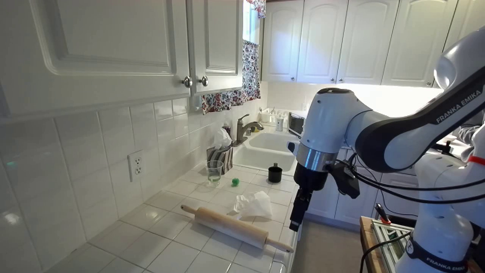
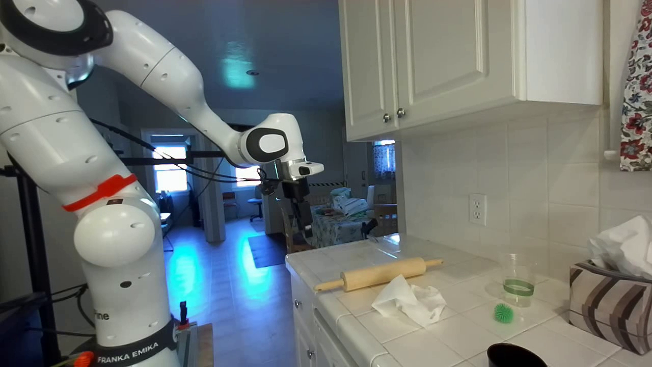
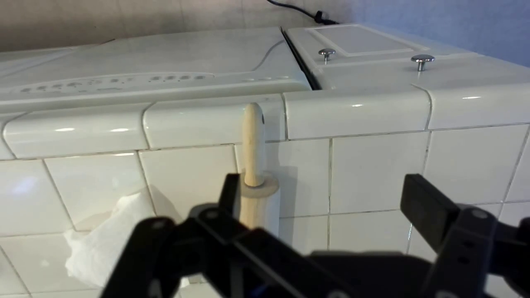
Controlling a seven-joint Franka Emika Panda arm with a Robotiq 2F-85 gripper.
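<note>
My gripper stands open, its two black fingers wide apart, with bare tile and one end of a rolling pin showing between their tips. It hangs above the counter's front edge, near one end of a wooden rolling pin (image 1: 232, 227). In the wrist view the pin's handle (image 3: 254, 144) lies close to the left finger, which hides part of the roller. A crumpled white tissue (image 2: 410, 300) rests beside the pin. Farther along the counter are a spiky green ball (image 2: 503, 313), a clear cup (image 2: 518, 284) with a green band, and a small black pot (image 1: 275, 173).
A striped tissue box (image 2: 611, 306) stands by the wall, with the sink (image 1: 268, 152) and faucet (image 1: 245, 127) beyond it. White cabinets (image 1: 113, 50) overhang the counter. Bare tile (image 1: 136, 236) lies on the near side of the rolling pin.
</note>
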